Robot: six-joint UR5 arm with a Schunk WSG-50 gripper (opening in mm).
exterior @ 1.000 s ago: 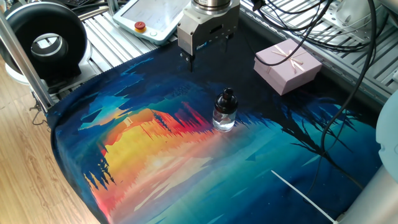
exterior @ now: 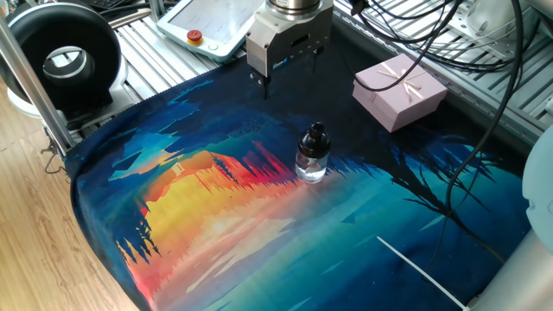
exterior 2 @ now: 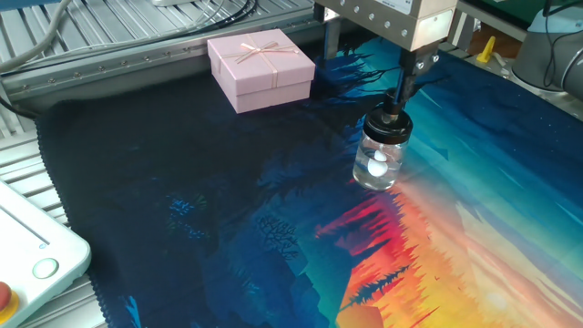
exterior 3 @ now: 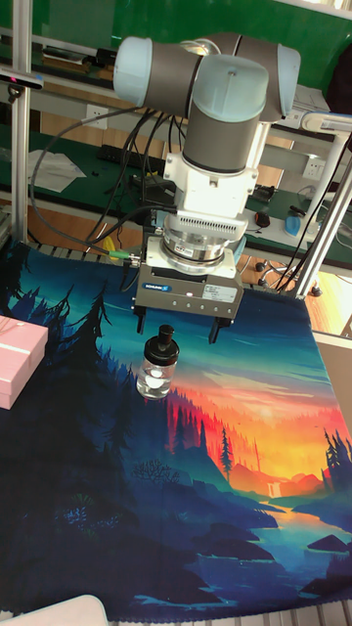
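Observation:
A small clear glass jar (exterior: 312,160) with a black lid stands upright on the printed cloth, holding clear liquid. In exterior view 2 a white round spot shows inside the jar (exterior 2: 377,162). My gripper (exterior: 290,78) hangs above the cloth, its two fingers wide apart and empty. From exterior view 1 it appears up and to the left of the jar, clear of it. One finger (exterior 2: 406,77) lines up with the lid in exterior view 2. The gripper (exterior 3: 176,328) also shows above the jar (exterior 3: 155,378) in exterior view 3.
A pink gift box (exterior: 399,93) with a ribbon bow sits near the cloth's edge. Beyond it are loose black cables (exterior: 406,34) and metal rails. A teach pendant (exterior: 210,26) with a red button lies off the cloth. Much of the cloth (exterior: 216,250) is bare.

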